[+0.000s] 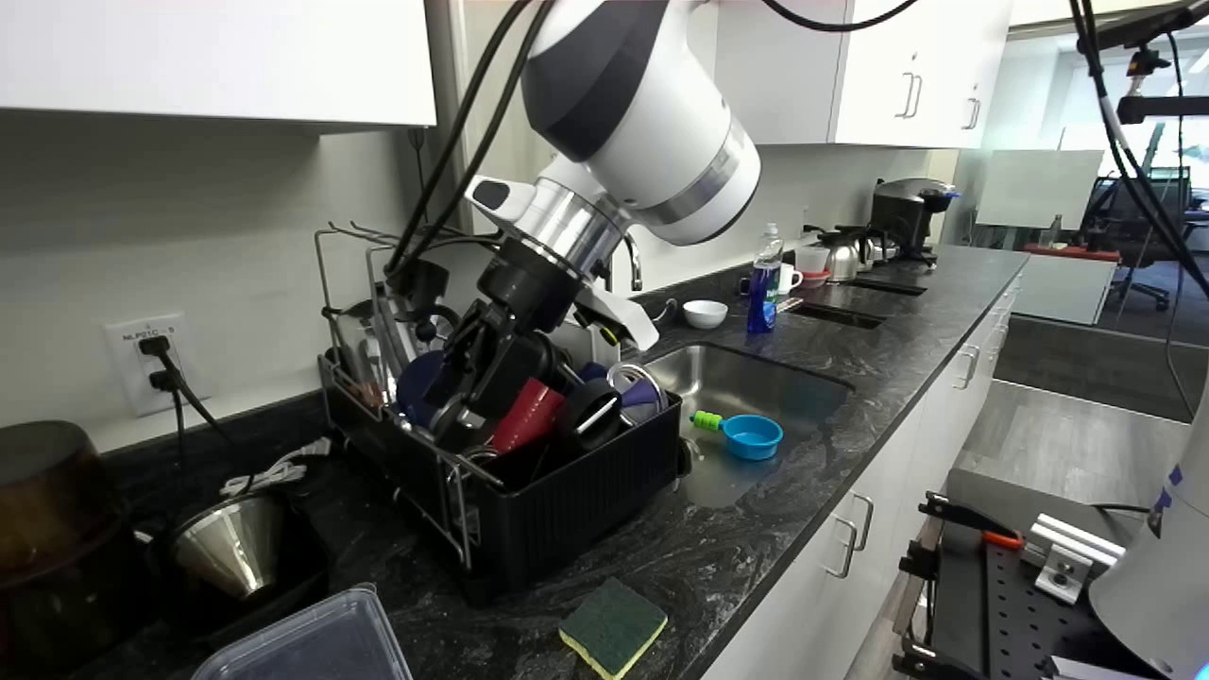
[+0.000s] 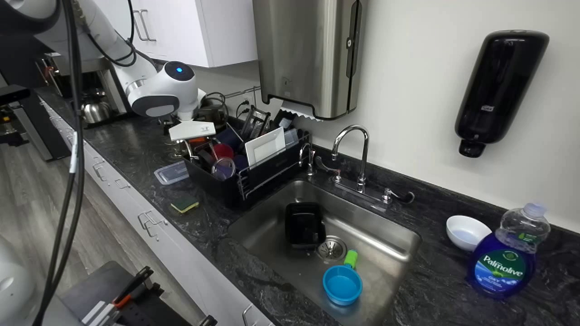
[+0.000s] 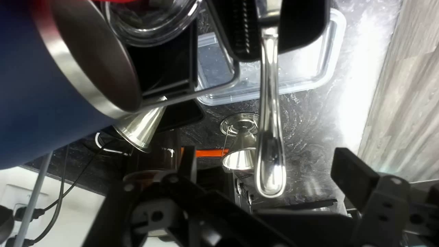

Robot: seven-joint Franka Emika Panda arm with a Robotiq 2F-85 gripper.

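Observation:
My gripper stands open, its two dark fingers (image 3: 354,177) wide apart in the wrist view. A shiny metal utensil handle (image 3: 269,123) runs down the image between them. Whether it lies at fingertip depth I cannot tell. The handle's upper end meets a black item (image 3: 302,24). In exterior view 1 the gripper (image 1: 467,391) reaches, tilted, into the black dish rack (image 1: 589,499) among crowded dishes. Near it are a red cup (image 1: 528,415) and a dark blue cup (image 1: 420,385). From exterior view 2 the arm hides the fingers.
A blue vessel (image 3: 61,82) looms close at left in the wrist view. A white plate (image 2: 264,147) stands in the rack. The sink (image 2: 375,239) holds a blue cup (image 2: 342,284). A sponge (image 1: 614,627) and a clear lid (image 1: 312,646) lie on the counter before the rack.

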